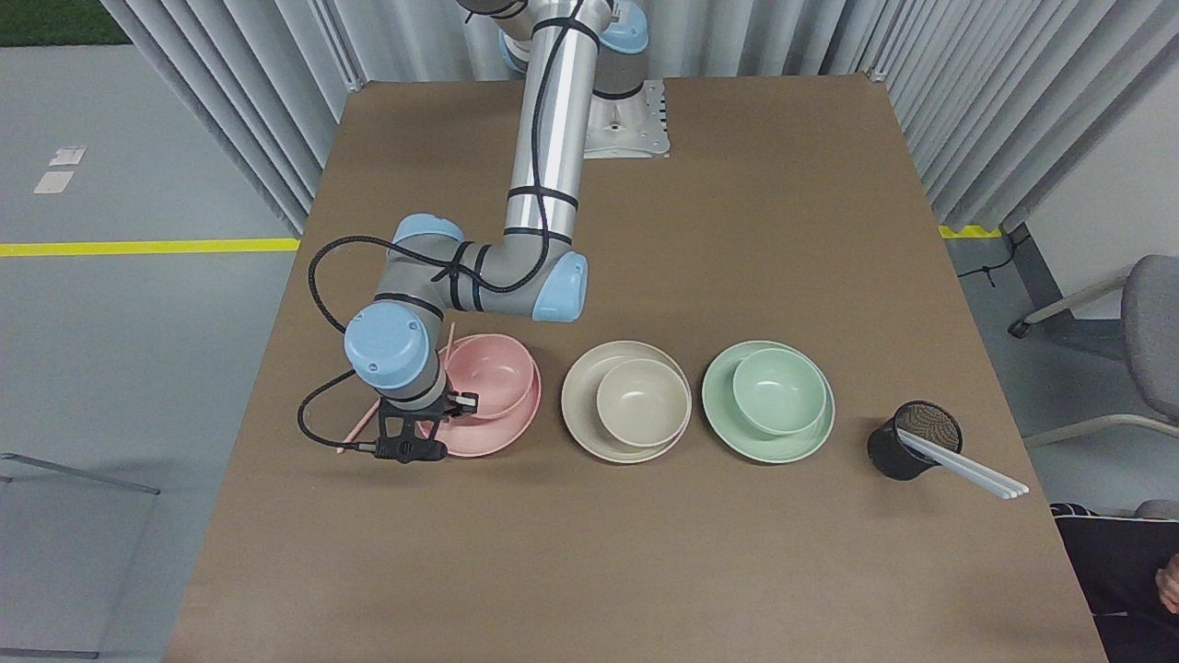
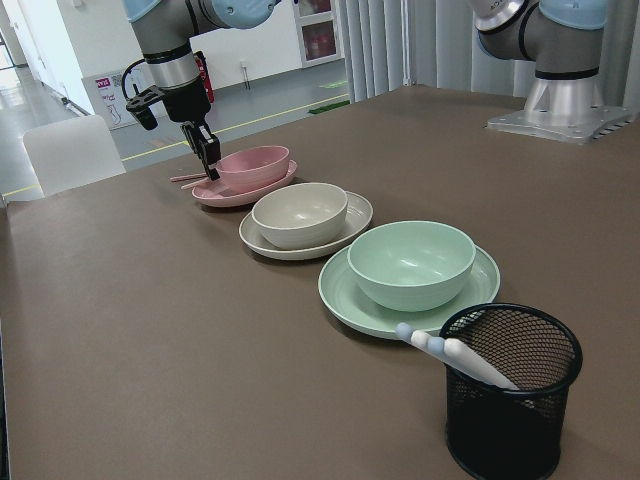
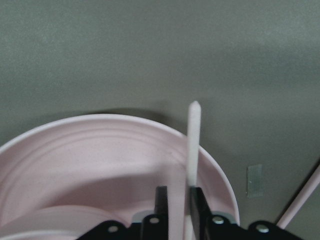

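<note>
My gripper is low over the pink plate (image 3: 100, 155), beside the pink bowl (image 1: 489, 370). In the wrist view a pale pink chopstick (image 3: 193, 140) runs upright along the right finger, across the plate's rim; whether the fingers are closed on it I cannot tell. A second pink stick (image 3: 297, 200) lies on the table outside the plate. In the left view the gripper points down just left of the pink bowl (image 2: 255, 165).
To the right stand a cream plate and bowl (image 1: 641, 398), a green plate and bowl (image 1: 779, 387), and a black mesh holder (image 1: 903, 453) with white sticks (image 1: 984, 475). The front of the table (image 1: 608, 564) is clear.
</note>
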